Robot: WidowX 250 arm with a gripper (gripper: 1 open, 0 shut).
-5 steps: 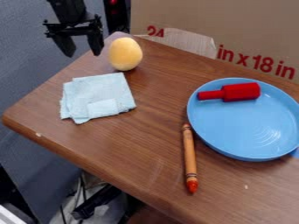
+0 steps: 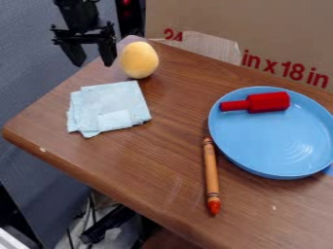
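Note:
My black gripper [image 2: 92,51] hangs at the upper left, above the far left edge of the table, its fingers apart with nothing seen between them. A yellow egg-shaped object [image 2: 139,59] sits just to its right. A folded pale blue cloth [image 2: 107,107] lies on the left of the table. A red cylindrical object with a narrow handle [image 2: 267,101] lies in a blue plate [image 2: 268,148] on the right. An orange crayon [image 2: 211,177] with a red tip lies left of the plate.
A cardboard box [image 2: 247,34] stands along the back of the wooden table [image 2: 117,165]. The middle and near left of the table are clear. The table's left edge drops to the floor.
My gripper has shifted very slightly over the last second. The objects on the table have not moved.

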